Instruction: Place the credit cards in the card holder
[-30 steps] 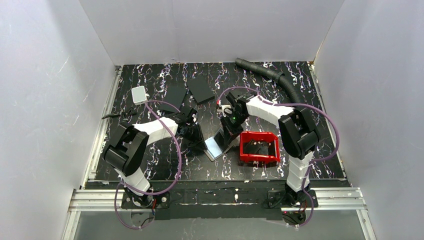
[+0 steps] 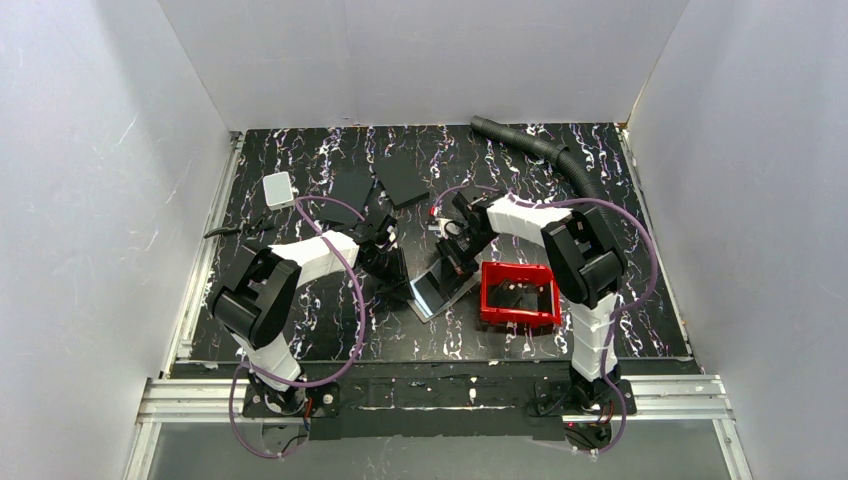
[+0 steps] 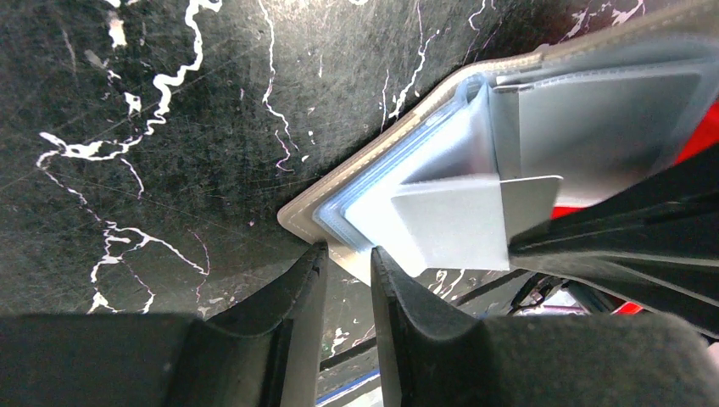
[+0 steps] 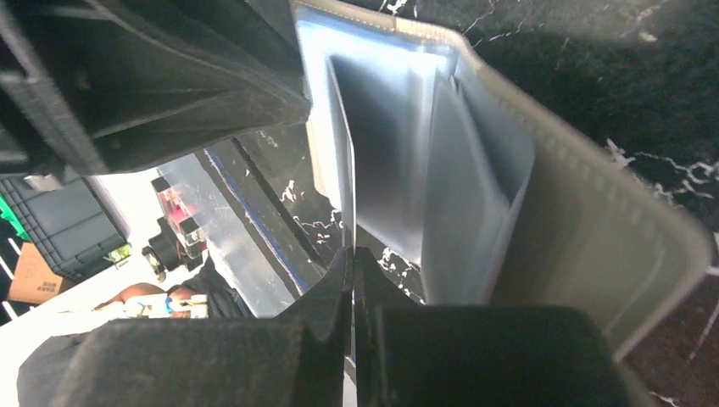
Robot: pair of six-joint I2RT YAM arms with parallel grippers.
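Note:
The card holder (image 2: 425,313) lies spread on the table, its clear sleeves in a beige cover (image 3: 441,89). My left gripper is shut on the cover's corner, holding its near left end. A thin dark card (image 2: 430,292) lies over the pale sleeve area, and my right gripper (image 2: 457,268) is shut on it. Seen from the right wrist, the card (image 4: 349,170) stands nearly edge-on above a sleeve, its lower edge between the right fingertips. From the left wrist, a whitish layer (image 3: 449,225) meets the card's grey part; whether the card's end is inside the pocket I cannot tell.
Just right of the holder stands a red basket (image 2: 520,321) with dark items in it. Dark flat blocks (image 2: 400,182), a white box (image 2: 278,190) and a black tube (image 2: 530,142) lie farther back. Bare table shows at the front left.
The right gripper has shifted slightly toward the left arm and the front, bringing the dark card farther over the pale sleeve area. The left gripper stays at the holder's corner.

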